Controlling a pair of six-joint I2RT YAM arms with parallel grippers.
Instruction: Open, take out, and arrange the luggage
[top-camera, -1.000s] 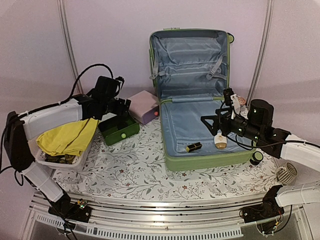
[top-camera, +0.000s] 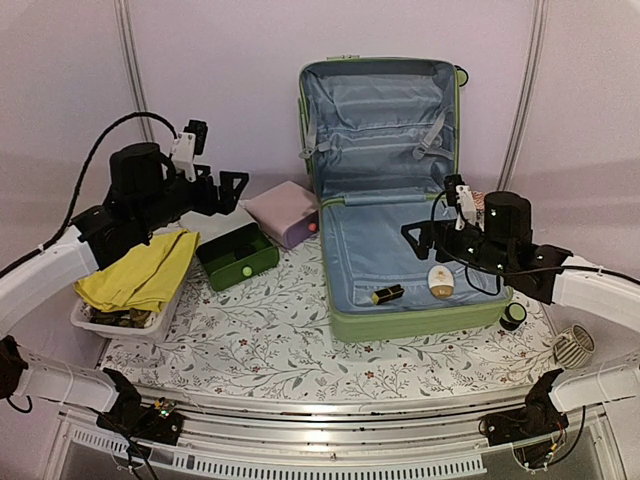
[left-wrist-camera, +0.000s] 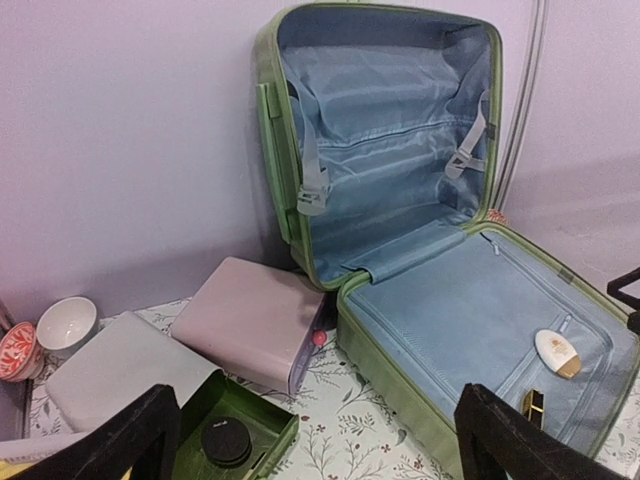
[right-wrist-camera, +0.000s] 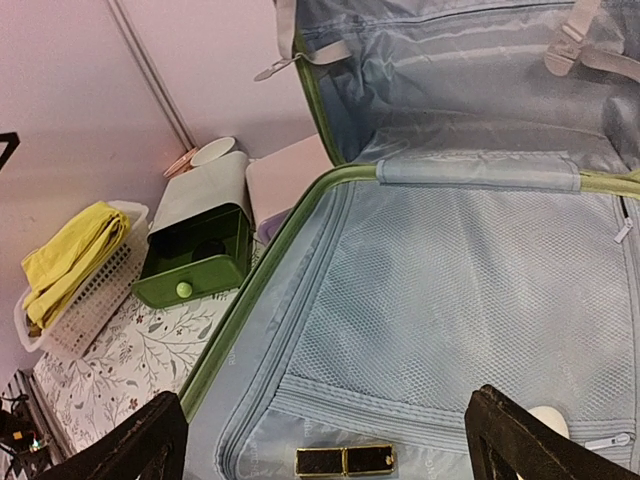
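Observation:
A green suitcase (top-camera: 415, 323) stands open, lid (left-wrist-camera: 385, 150) upright. Inside its blue-lined base lie a black-and-gold item (top-camera: 386, 294) (right-wrist-camera: 344, 460) and a cream bottle (top-camera: 440, 280) (left-wrist-camera: 557, 352). My left gripper (top-camera: 218, 188) hangs open and empty above the green drawer box (top-camera: 238, 270), which holds a dark round object (left-wrist-camera: 226, 440). My right gripper (top-camera: 418, 236) is open over the suitcase base, nothing between its fingers.
A white basket (top-camera: 125, 325) with yellow cloth (top-camera: 135, 270) sits at left. A pink box (top-camera: 280, 208), a white box (left-wrist-camera: 125, 375) and bowls (left-wrist-camera: 67, 327) are at the back. A striped mug (top-camera: 572, 346) lies at front right. The front middle is clear.
My left arm has risen and pulled back to the left, away from low over the drawer box. My right arm has shifted slightly upward.

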